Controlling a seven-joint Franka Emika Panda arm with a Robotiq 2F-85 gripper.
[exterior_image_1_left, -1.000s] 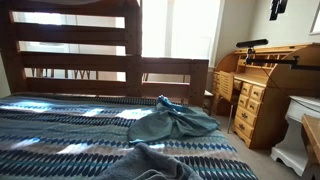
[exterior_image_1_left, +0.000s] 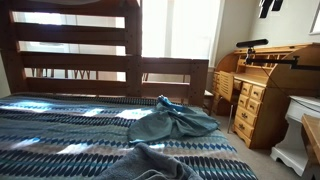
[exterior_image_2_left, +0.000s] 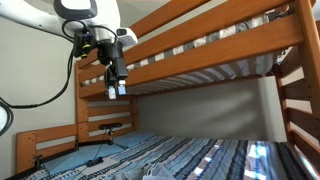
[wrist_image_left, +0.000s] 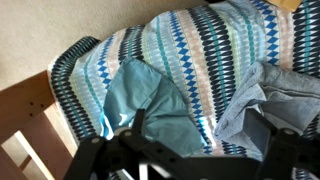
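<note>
A teal cloth (exterior_image_1_left: 170, 124) lies rumpled near the bed's edge, with a brighter blue bit at its top. Closer to the camera is a grey cloth (exterior_image_1_left: 150, 166), cut off by the frame's bottom. From above, the wrist view shows the teal cloth (wrist_image_left: 145, 95) on the left and the grey cloth (wrist_image_left: 285, 90) on the right, apart from each other. My gripper is open above the bed, its fingers spread and nothing between them. In the second exterior view the gripper (exterior_image_2_left: 117, 88) hangs well above the bedding, pointing down.
A striped blanket (exterior_image_1_left: 60, 125) covers the bed. Wooden rails (exterior_image_2_left: 190, 58) run above and behind it. Past the bed's edge stand a wooden desk (exterior_image_1_left: 255, 100) and a white cabinet (exterior_image_1_left: 295, 140). Patterned bedding separates the two cloths.
At the top right of exterior view 1, my gripper has shifted slightly left and up, and more of both fingers shows. The cloths have not moved.
</note>
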